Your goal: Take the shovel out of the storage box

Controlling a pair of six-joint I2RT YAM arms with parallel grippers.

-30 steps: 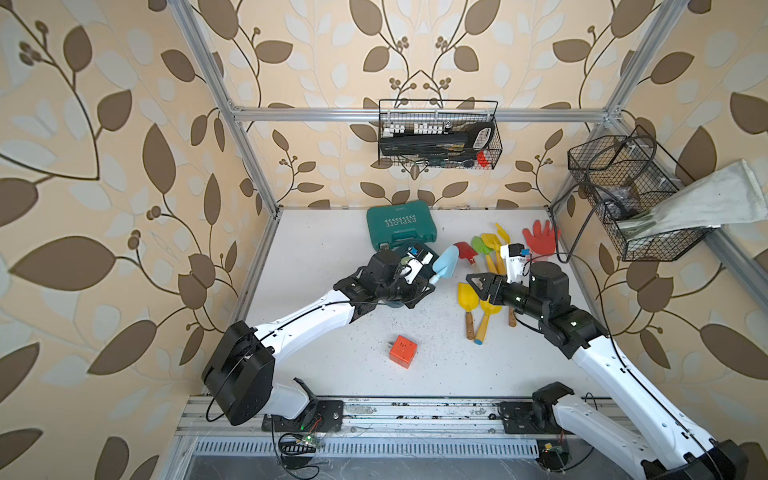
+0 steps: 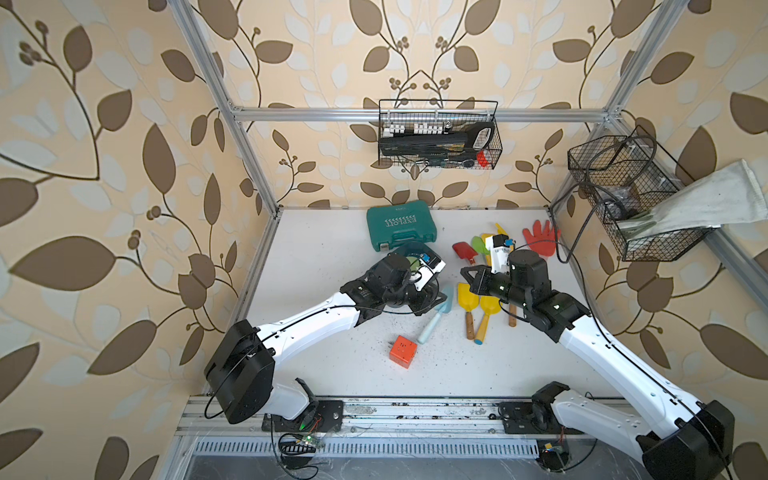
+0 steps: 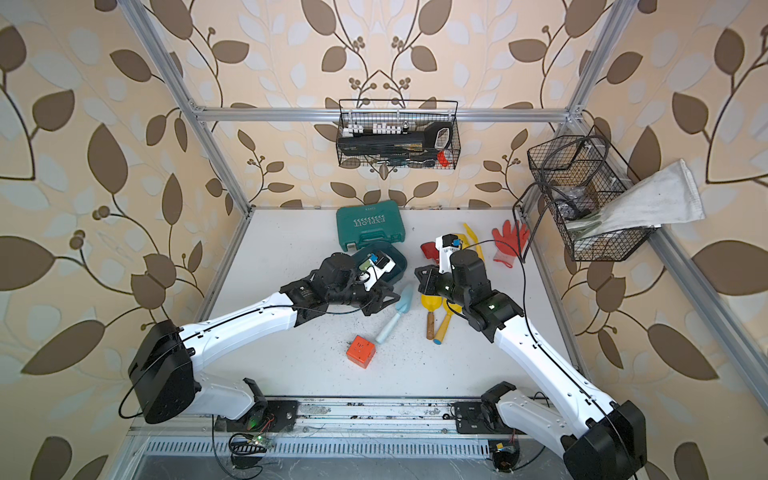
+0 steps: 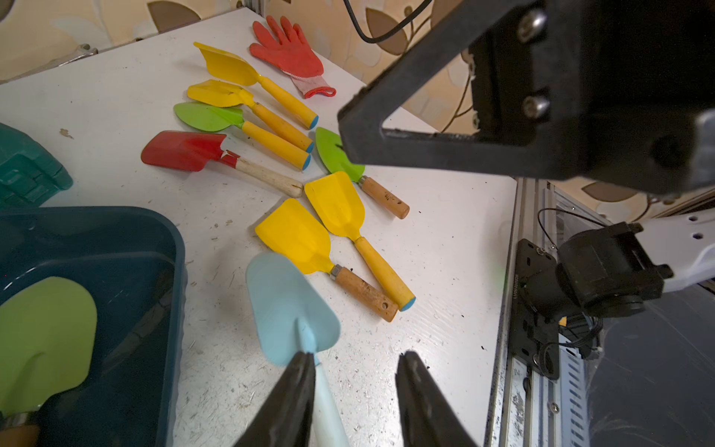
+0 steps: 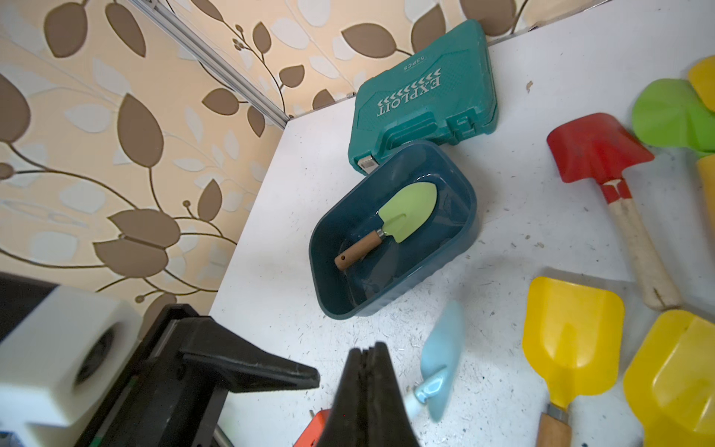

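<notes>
A pale blue shovel (image 5: pixel 439 350) lies on the table to the right of the dark teal storage box (image 5: pixel 335 298), just below my left gripper, whose fingers are parted with nothing visible held between them. A green shovel with a wooden handle (image 5: pixel 406 208) lies inside the box. My right gripper is shut with nothing between its fingers, raised over the table near the yellow shovels (image 5: pixel 573 335).
A closed green toolkit case (image 5: pixel 417 97) sits behind the box. Red, yellow and green shovels and a red glove (image 3: pixel 509 240) crowd the right side. A red cube (image 3: pixel 360 350) lies at the front. The table's left part is clear.
The pale blue shovel, earlier raised at my left gripper, now lies on the table with the gripper parted above it. My right gripper has moved slightly to the left and toward the back.
</notes>
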